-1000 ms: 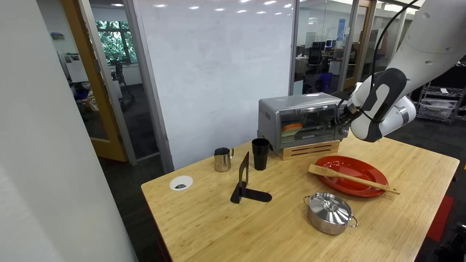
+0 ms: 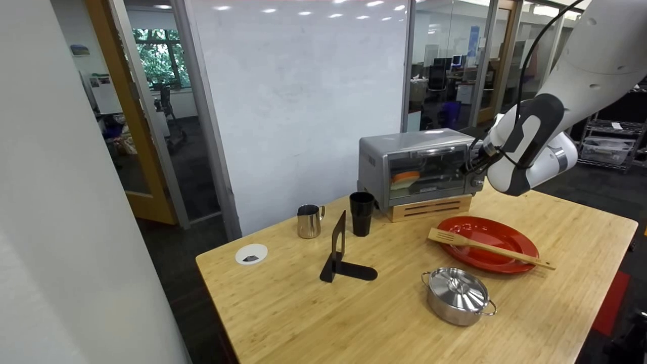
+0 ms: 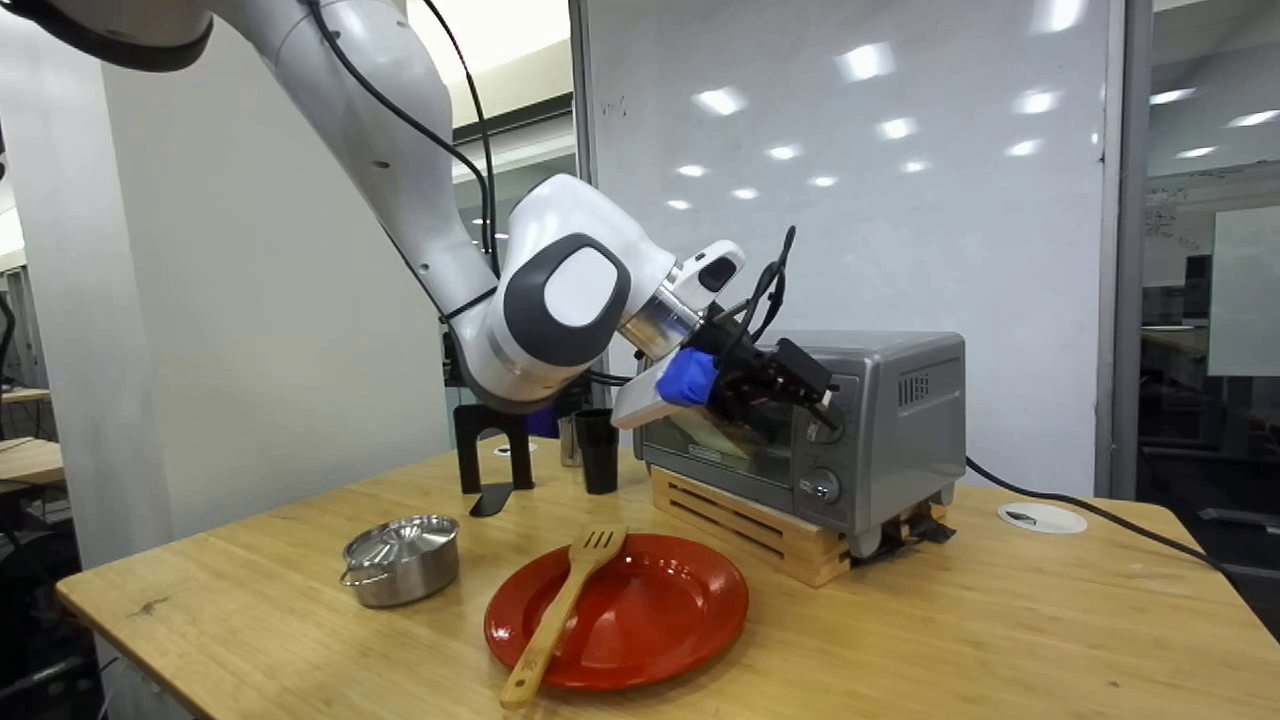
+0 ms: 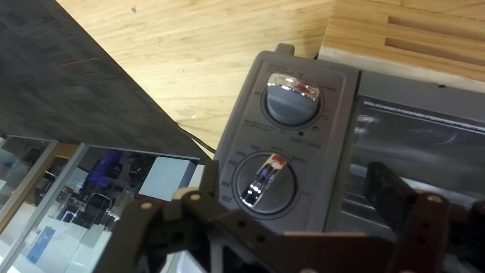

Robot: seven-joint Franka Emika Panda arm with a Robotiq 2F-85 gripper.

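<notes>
A grey toaster oven (image 2: 424, 145) stands at the back of the table on a slotted wooden stand (image 2: 430, 208), door shut. In the wrist view its control panel has two round knobs: one dial (image 4: 266, 186) lies between my open gripper's fingers, seen from this angle, and the other knob (image 4: 291, 102) is beyond them. My gripper holds nothing. In exterior view 2 the gripper (image 3: 818, 394) is at the front of the panel, close to the upper knob (image 3: 824, 426); I cannot tell whether it touches. The lower knob (image 3: 821, 486) is clear of it.
Below the arm lies a red plate (image 3: 672, 612) with a wooden spatula (image 3: 558, 624) across it. A lidded pot (image 2: 458, 297), black bookend (image 2: 342, 261), black cup (image 2: 362, 212) and steel pitcher (image 2: 309, 221) stand apart. The table's front left is bare.
</notes>
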